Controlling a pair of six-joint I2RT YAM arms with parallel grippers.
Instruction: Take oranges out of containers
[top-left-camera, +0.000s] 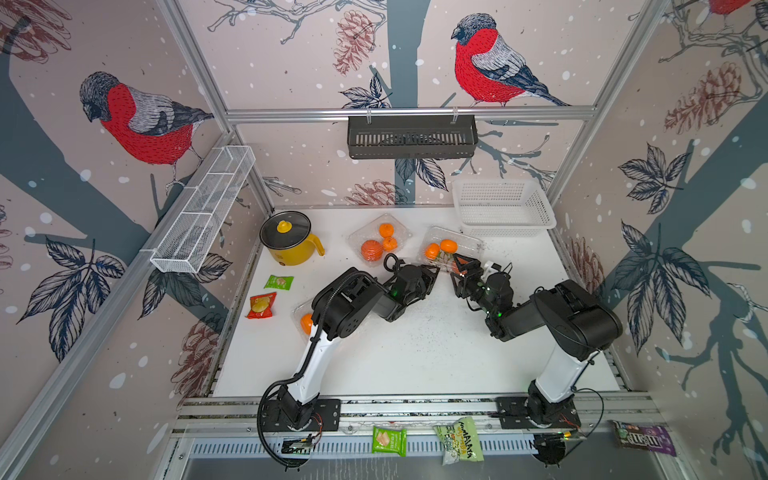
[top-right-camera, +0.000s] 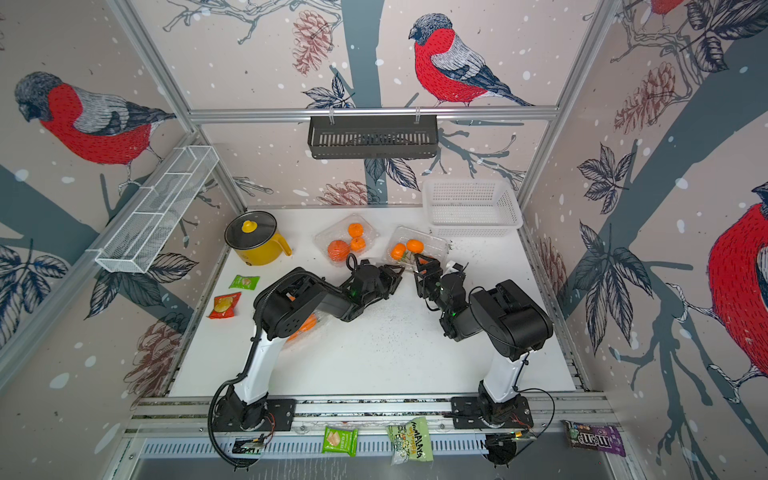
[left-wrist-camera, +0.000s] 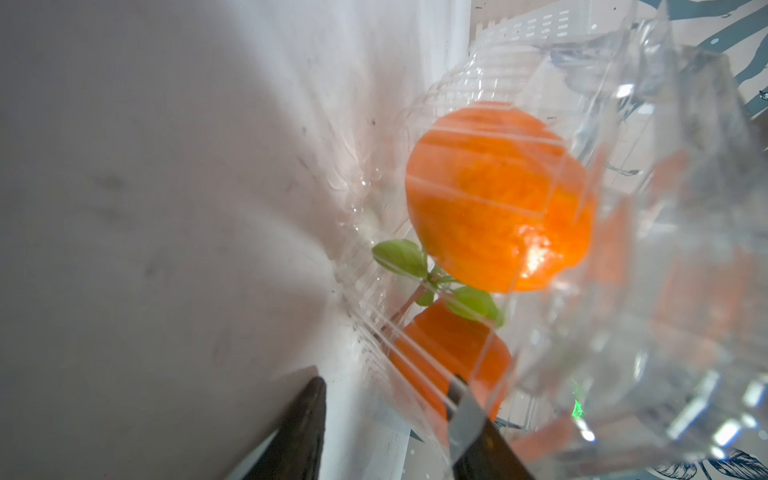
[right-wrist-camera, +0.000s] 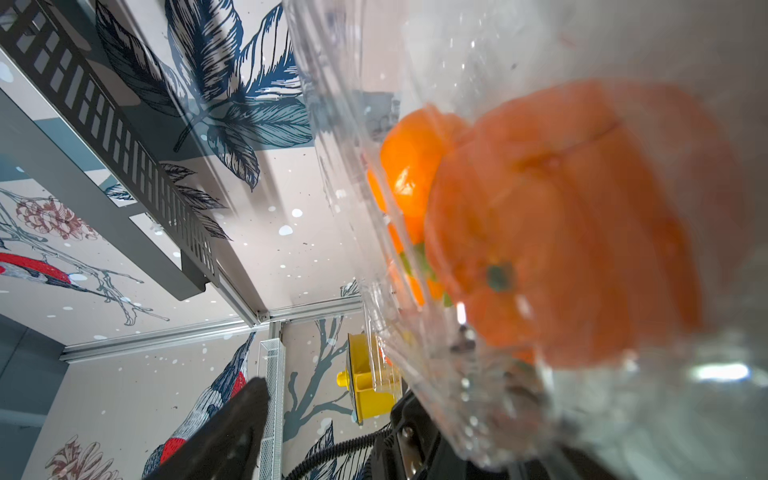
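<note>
A clear lidded container (top-left-camera: 434, 234) at the back centre holds oranges (top-left-camera: 448, 245), a green sprig (left-wrist-camera: 400, 257) and other orange fruit. My left gripper (top-left-camera: 432, 274) is shut on its near left edge; the left wrist view shows the clear plastic between the fingertips. My right gripper (top-left-camera: 461, 273) is at the container's near right, its fingers apart by some amount, one finger (right-wrist-camera: 232, 436) beside the plastic; the exact opening is hard to tell. A second container (top-left-camera: 356, 238) with three orange fruits stands left of it; a third (top-right-camera: 308, 328) is partly hidden under the left arm.
A white basket (top-left-camera: 502, 209) stands at the back right, a yellow pot (top-left-camera: 288, 248) at the back left, with snack packets (top-left-camera: 261, 305) in front of it. A dark rack (top-left-camera: 412, 140) hangs on the back wall. The front centre of the table is clear.
</note>
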